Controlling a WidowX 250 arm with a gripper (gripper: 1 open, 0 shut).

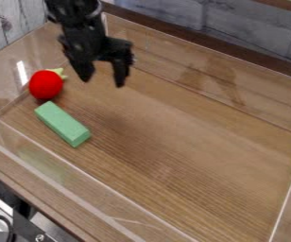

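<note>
The dark robot gripper point(101, 64) hangs open over the upper left of the wooden table, blurred. Below it to the left sit a red ball point(46, 84) and a green rectangular block point(62, 124) lying at a slant. A small pale yellow-green item point(59, 72) is partly visible just behind the ball. The gripper is apart from the ball and the block.
The wooden table point(193, 142) is bare across its middle and right. A grey wall or floor area borders it at the upper right, and a dark cable shows at the lower left corner.
</note>
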